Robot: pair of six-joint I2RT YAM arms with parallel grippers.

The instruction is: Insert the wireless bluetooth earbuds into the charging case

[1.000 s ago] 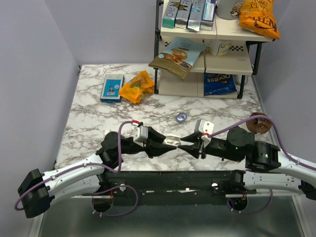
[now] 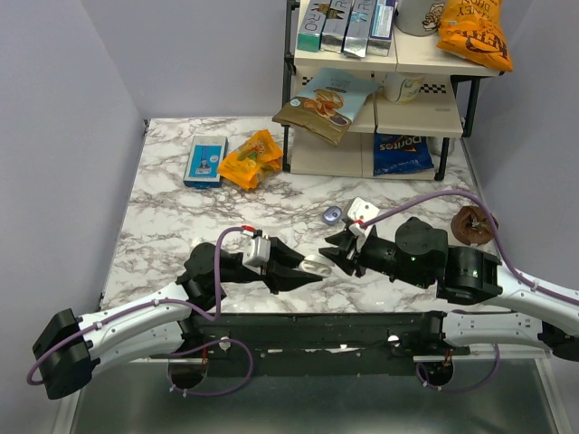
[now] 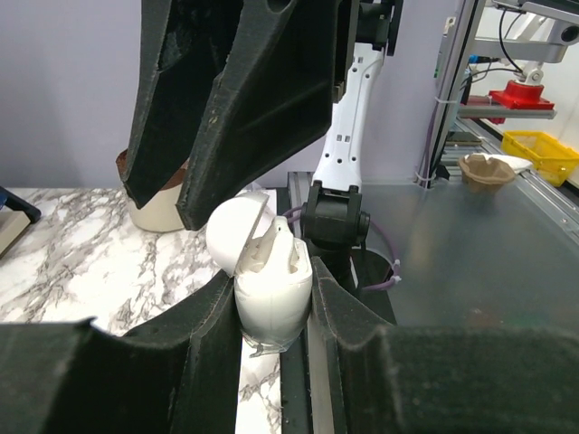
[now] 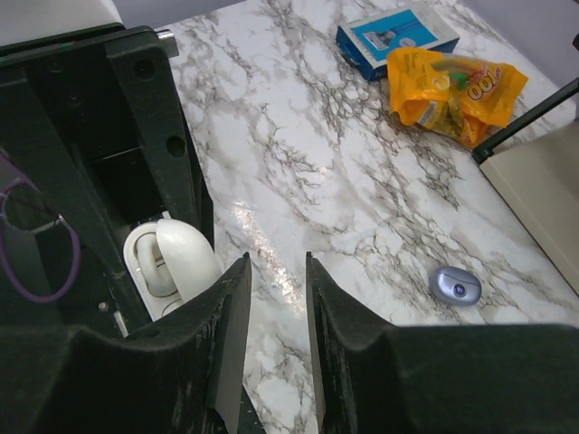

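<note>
My left gripper is shut on the white charging case, whose lid stands open; in the right wrist view an earbud (image 4: 154, 267) shows inside the case (image 4: 181, 262). My right gripper (image 2: 336, 249) is just right of and above the case in the top view, its dark fingers close together in its own wrist view, nothing visible between them. A small grey-blue case-like object (image 4: 455, 286) lies on the marble table behind.
A shelf rack (image 2: 416, 122) with snacks stands at the back. An orange bag (image 2: 250, 161) and a blue box (image 2: 204, 161) lie back left; a brown round object (image 2: 472, 226) is at the right.
The left gripper has moved slightly toward the front.
</note>
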